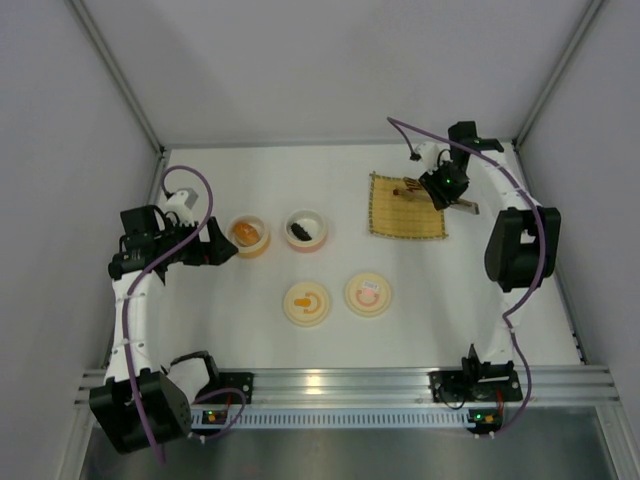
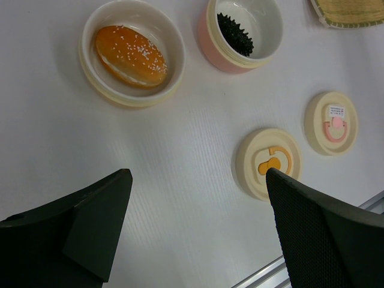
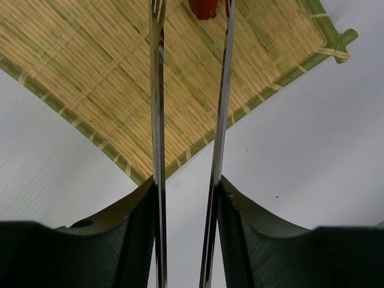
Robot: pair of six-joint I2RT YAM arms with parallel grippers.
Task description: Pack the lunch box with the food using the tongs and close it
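A round container holds a sesame bun; a pink container holds dark green food. My left gripper hangs open and empty beside the bun container. My right gripper is over the woven mat, its long metal tongs part open around or beside a small red item, cut off at the view's top; whether they touch it is unclear.
Two round lids, one with an orange handle, one with a pink handle, lie in the front middle. The table between the containers and the front edge is largely clear.
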